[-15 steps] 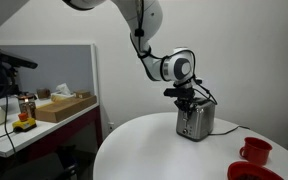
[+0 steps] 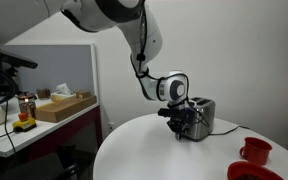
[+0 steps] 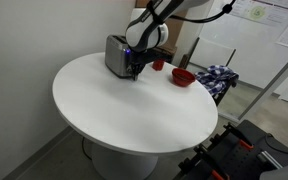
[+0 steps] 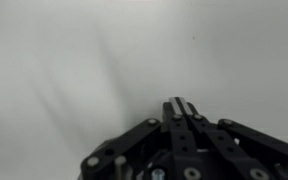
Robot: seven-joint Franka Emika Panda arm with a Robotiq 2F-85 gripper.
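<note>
A silver toaster (image 2: pixel 201 112) stands on the white round table (image 2: pixel 134 150), near its back edge. My gripper (image 2: pixel 178 136) points down just in front of it, low over the tabletop. The second exterior view has the toaster (image 3: pixel 117 56) partly behind my arm, with the gripper (image 3: pixel 134 76) close by its side. In the wrist view the gripper's fingertips (image 4: pixel 174 108) are together, nothing showing between them, over a plain pale surface. Whether the gripper touches the toaster cannot be made out.
A red mug (image 2: pixel 255 151) and a red bowl (image 2: pixel 252 172) sit on the table's right side. The toaster's cord (image 2: pixel 228 130) runs to the right behind it. A side shelf with a cardboard box (image 2: pixel 66 107) stands at left. The table's front is clear.
My gripper has come down from the toaster's upper front to near the tabletop, slightly to the left. The toaster appears to be in the same place.
</note>
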